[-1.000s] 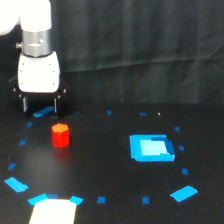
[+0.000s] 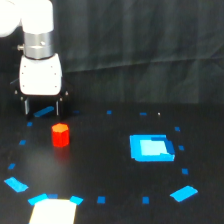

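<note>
A small red block [image 2: 61, 135] with a six-sided outline rests on the dark table, left of the middle. My gripper [image 2: 41, 108] hangs behind and a little left of it, apart from the block. Its dark fingers stand wide apart and nothing shows between them. To the right lies a blue square [image 2: 138, 147] with a white middle; from here I cannot tell whether it is a shallow tray or a flat marking.
Blue strips [image 2: 184, 193] and several small blue marks are scattered over the table. A pale, bright object [image 2: 52, 212] is cut off by the bottom edge. Between the red block and the blue square the surface is clear. A dark curtain [image 2: 145, 50] hangs behind.
My gripper has shifted very slightly to the right and down. The red block and the blue square have stayed in place.
</note>
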